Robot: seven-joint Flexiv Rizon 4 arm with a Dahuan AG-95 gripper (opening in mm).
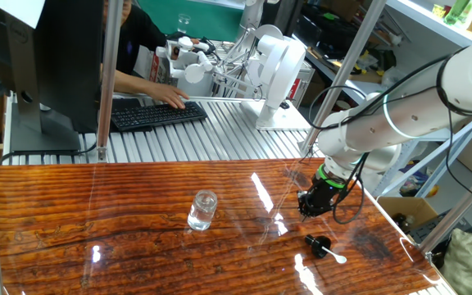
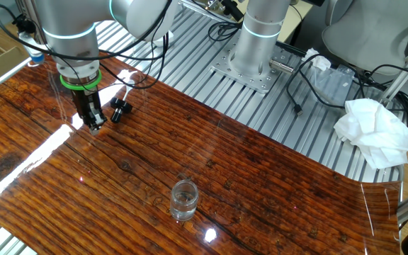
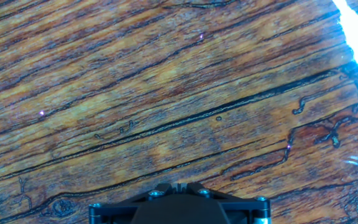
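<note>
A clear glass jar (image 1: 202, 211) with clear liquid in it stands upright near the middle of the wooden table; the second exterior view shows the same jar (image 2: 184, 200) toward the front. To one side lies a small black object (image 1: 318, 245) with a white stem ending in a round tip. My gripper (image 1: 304, 205) hangs above the table close to that black object, well apart from the jar. In the wrist view, the gripper's fingers (image 3: 164, 188) meet at the bottom centre. They look shut, with nothing visible between them and only bare wood beyond.
Most of the wooden table top (image 1: 97, 213) is clear. A white fan (image 1: 281, 74) and a keyboard (image 1: 158, 115) stand beyond its far edge, with a person's hand at the keys. Crumpled white material (image 2: 374, 132) sits on the slatted metal surface. Cables hang from my arm.
</note>
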